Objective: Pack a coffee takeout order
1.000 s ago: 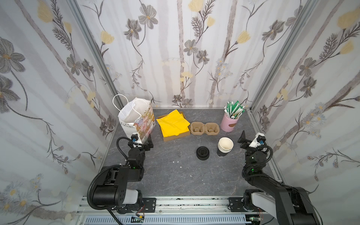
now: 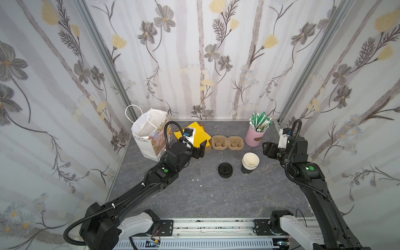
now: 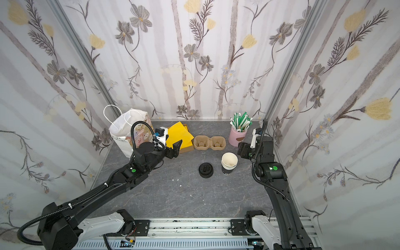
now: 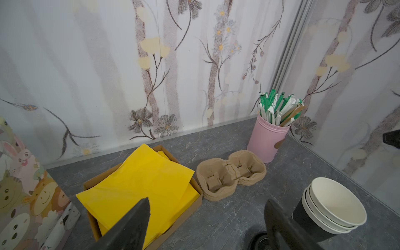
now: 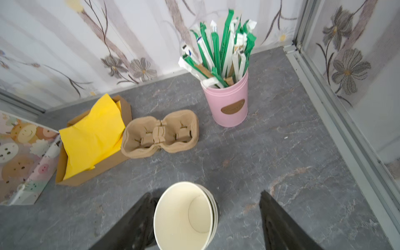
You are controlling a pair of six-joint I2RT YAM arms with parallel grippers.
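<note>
A stack of white-rimmed black cups stands upright right of the table's middle, with black lids just left of it. The brown two-cup carrier lies empty behind them. At the back right, a pink canister is full of green and white wrapped straws. The white paper bag with animal prints stands open at the back left. My left gripper is above the table by the yellow napkins, fingers apart and empty. Right of the cups, my right gripper is also open and empty.
The napkins lie in a shallow cardboard box between bag and carrier. The front of the grey table is clear apart from small white specks. Patterned walls close in the back and sides.
Both arms have reached forward from the front of the table. My left gripper has swung right, from beside the bag to the napkin box. The objects on the table have not moved.
</note>
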